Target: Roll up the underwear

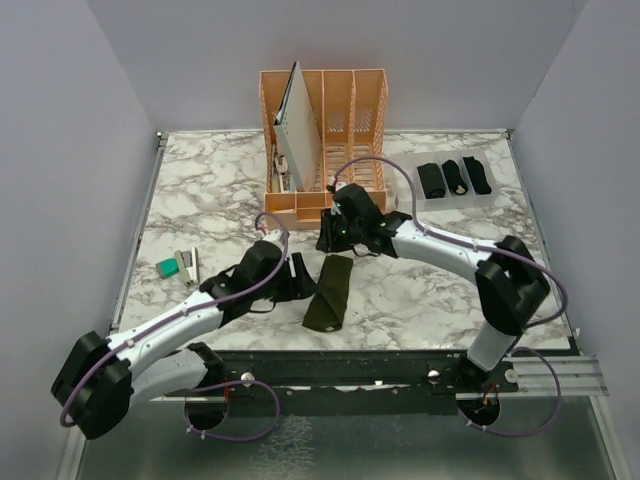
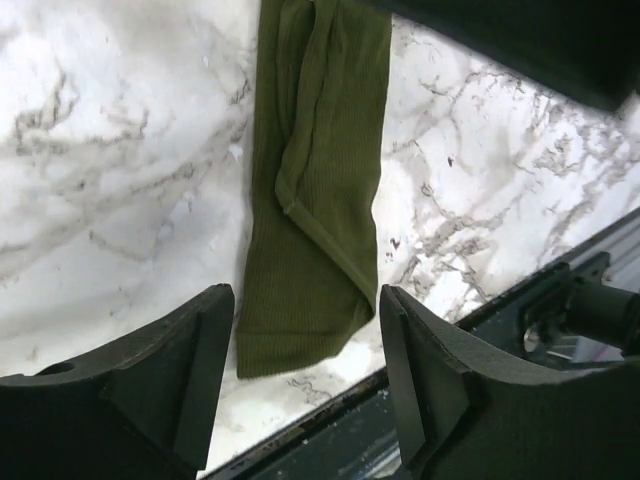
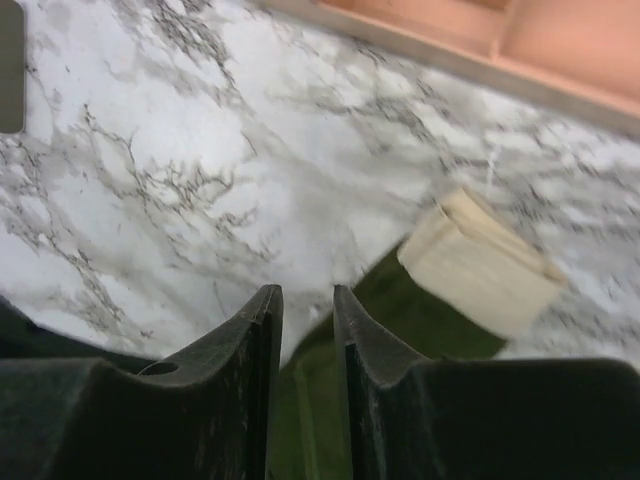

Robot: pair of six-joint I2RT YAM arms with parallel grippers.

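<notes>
The dark green underwear (image 1: 330, 298) lies folded into a long narrow strip on the marble table. Its lower end, with a diagonal fold, shows in the left wrist view (image 2: 300, 270). At the far end is a beige waistband (image 3: 480, 265), which the right arm covers from above. My left gripper is open over the lower part of the strip, holding nothing. Above the waistband end, my right gripper has its fingertips a small gap apart, open and empty; the cloth lies below and beyond them.
An orange divided organizer (image 1: 296, 212) stands behind the cloth. At the back right, a clear tray (image 1: 440, 202) holds several dark rolled pieces. A green item (image 1: 167, 268) and other small objects lie at the left. The table's front right side is clear.
</notes>
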